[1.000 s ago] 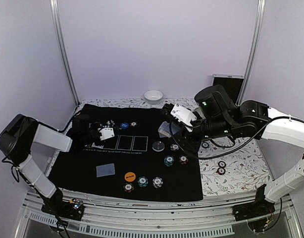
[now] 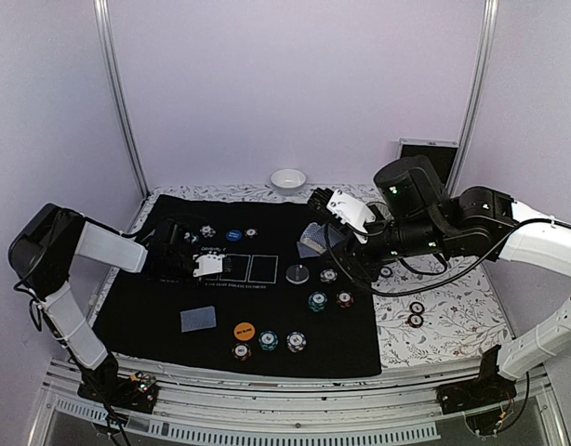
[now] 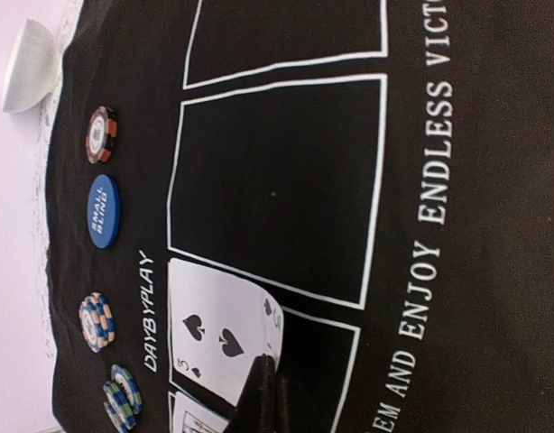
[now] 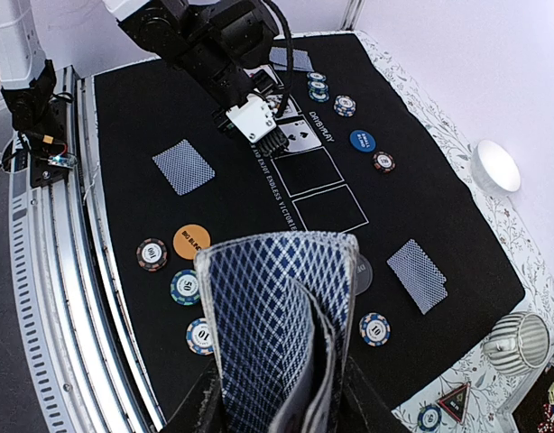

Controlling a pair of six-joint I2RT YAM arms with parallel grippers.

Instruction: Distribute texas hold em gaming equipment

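In the left wrist view, a spade card (image 3: pixel 218 329) lies face up over the printed box beside the DAYBYPLAY lettering, its near edge curled up. My left gripper is shut on that edge. A face card (image 3: pixel 198 417) lies just beyond it, partly cut off by the frame. Two outlined boxes, the middle one (image 4: pixel 310 171) and the nearer one (image 4: pixel 331 210), are bare in the right wrist view. My right gripper is shut on a bent blue-patterned stack of cards (image 4: pixel 268 280), held up above the mat.
Face-down card pairs lie at the front (image 2: pixel 198 319) and right (image 4: pixel 418 275) of the black mat. Chips, the orange big blind button (image 2: pixel 245 331), blue small blind button (image 4: pixel 362 141) and clear dealer disc (image 2: pixel 298 274) surround the boxes. A white bowl (image 2: pixel 288 180) stands behind.
The left gripper has come down with the spade card, which has gone from raised and edge-on to lying over its box. The right gripper with its stack has hardly moved.
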